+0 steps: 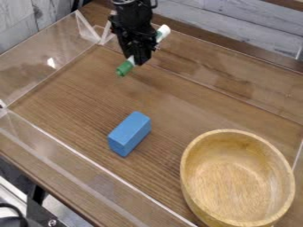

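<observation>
My black gripper (135, 55) is at the upper middle of the camera view, shut on a small green object (126, 67) that hangs just below its fingertips, above the wooden tray floor. To the gripper's right is the white other end of the held object (161, 32), partly hidden by the gripper.
A blue block (129, 134) lies on the lower middle of the wooden surface (71, 106). A large beige oval bowl (236, 177) fills the lower right. The middle and right of the surface are otherwise clear; clear walls edge the left.
</observation>
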